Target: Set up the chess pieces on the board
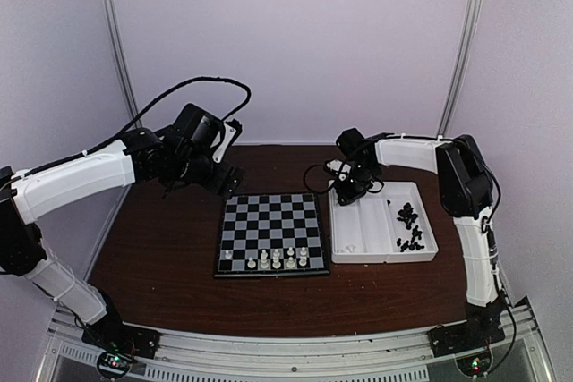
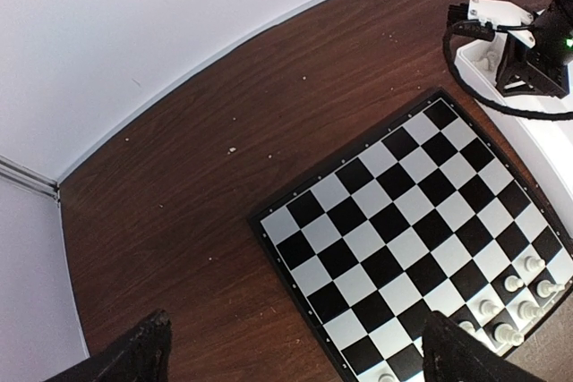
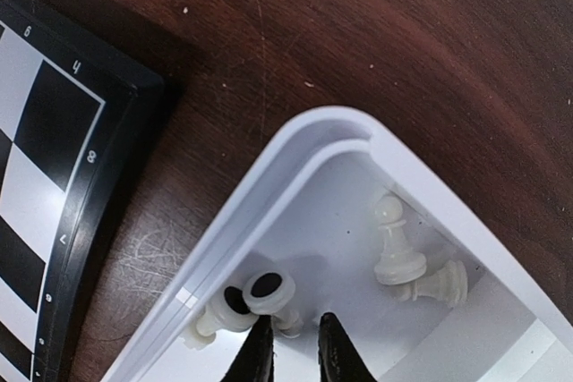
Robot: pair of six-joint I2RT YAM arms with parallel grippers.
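The chessboard (image 1: pixel 269 221) has several white pieces (image 2: pixel 507 334) along its near side. My right gripper is low in a corner of the white tray (image 3: pixel 466 185), fingers a little apart, beside two white pieces (image 3: pixel 269 288) lying by the wall. A white pawn (image 3: pixel 398 257) and another white piece lie further along that corner; whether anything is between the fingers is unclear. My left gripper (image 1: pixel 224 181) stands open above the back-left of the board; its fingers show at the bottom of the left wrist view.
Several black pieces (image 1: pixel 407 216) lie in the tray's right part. The table (image 1: pixel 152 248) is clear left of the board and in front of it.
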